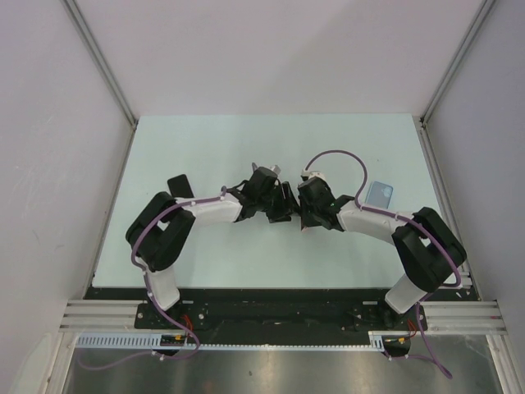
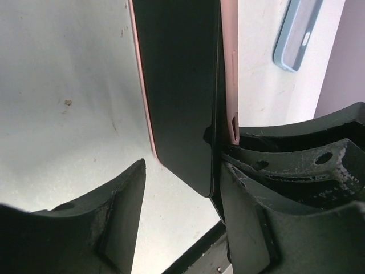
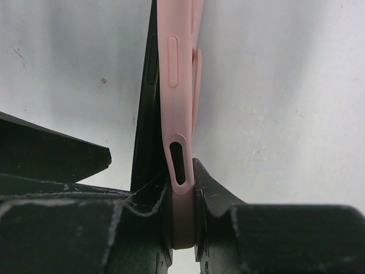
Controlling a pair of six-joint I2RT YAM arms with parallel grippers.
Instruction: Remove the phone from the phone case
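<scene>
The black phone (image 2: 178, 85) stands on edge, tilted, partly inside its pink phone case (image 2: 230, 74). In the right wrist view a long side of the phone (image 3: 149, 108) shows outside the case wall, so that side is out; its other side still has a thin pink edge along it in the left wrist view. My right gripper is shut on the end of the pink case (image 3: 177, 85). My left gripper is open, with the phone's lower corner between its fingers; one finger (image 2: 234, 200) is close against that corner, the other stands apart.
A light blue case (image 1: 379, 194) lies at the right of the table, and a dark flat object (image 1: 180, 185) at the left. Both grippers are very close together mid-table. The table's back (image 1: 271, 135) and front are clear.
</scene>
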